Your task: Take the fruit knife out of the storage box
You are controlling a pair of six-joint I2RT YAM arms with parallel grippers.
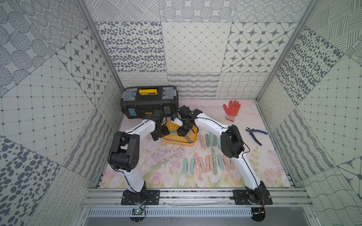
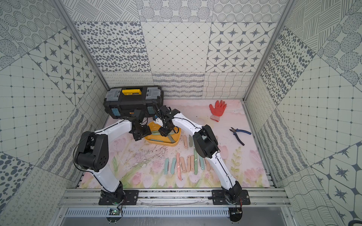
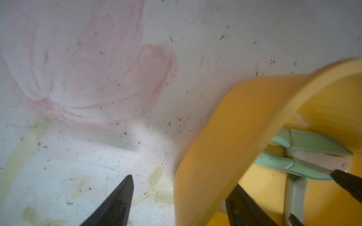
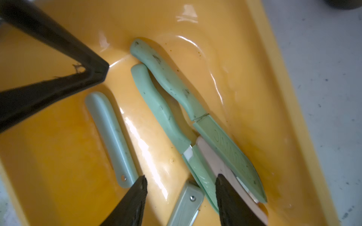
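Observation:
The yellow storage box (image 1: 177, 141) holds, in the right wrist view, two green sheathed fruit knives (image 4: 166, 116) lying side by side, a pale pink piece (image 4: 211, 158) under their blades, and green handled pieces (image 4: 111, 135) apart from them. My right gripper is open above the box, its fingertips over the lower part of the knives, nothing held. My left gripper stands open at the box's left end, with the box wall between its fingers in the left wrist view.
A black toolbox (image 1: 149, 101) sits behind the box. Several loose knives and folded pieces (image 1: 205, 163) lie in front and to the right. A red glove (image 1: 232, 109) and pliers (image 1: 256, 133) lie farther right. The front-left table area is mostly clear.

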